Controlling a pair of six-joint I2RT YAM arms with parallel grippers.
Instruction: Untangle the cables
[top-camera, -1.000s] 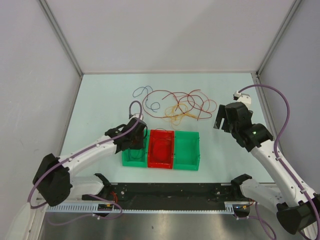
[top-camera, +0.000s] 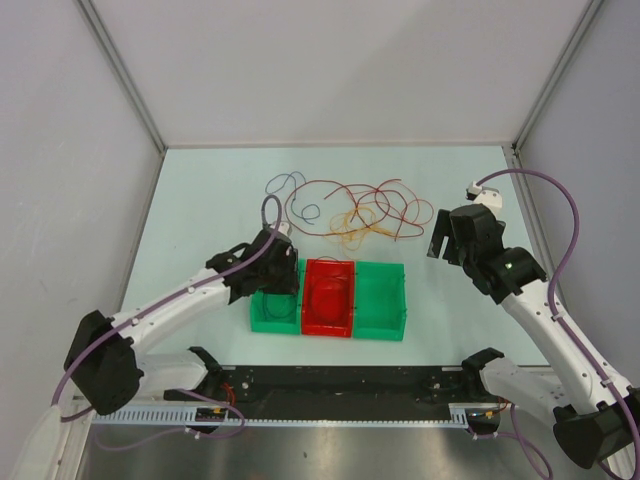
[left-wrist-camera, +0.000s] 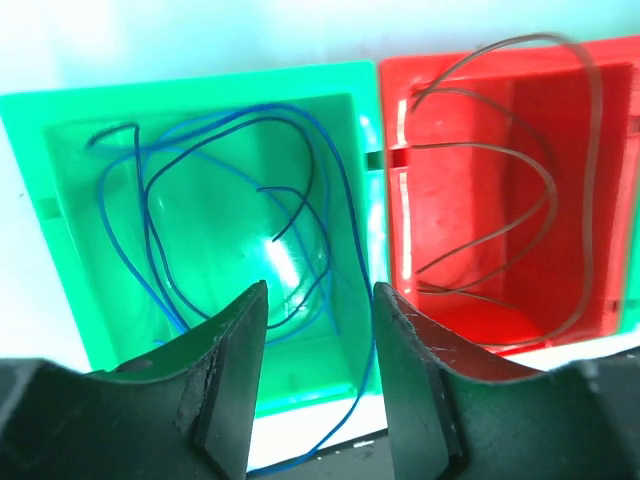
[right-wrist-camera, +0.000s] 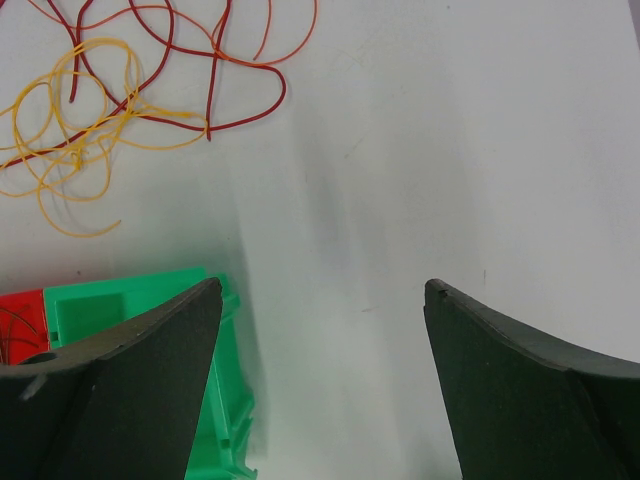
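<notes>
In the left wrist view, a blue cable lies in loops inside the left green compartment; one stretch runs past a fingertip and over the front rim. My left gripper is above this compartment, its fingers apart with no cable clearly held. A brownish cable is coiled in the red compartment. On the table behind, a red cable, an orange cable and a yellow cable overlap in a tangle. Off to the right, my right gripper stands open and empty.
A thin blue-grey cable lies left of the red one on the white table. The right green compartment looks empty. Bare table shows at the right and far left.
My left arm shifted slightly over the left compartment, and the joined boxes have slid a little to the right. The right arm and the cables on the table stayed put.
</notes>
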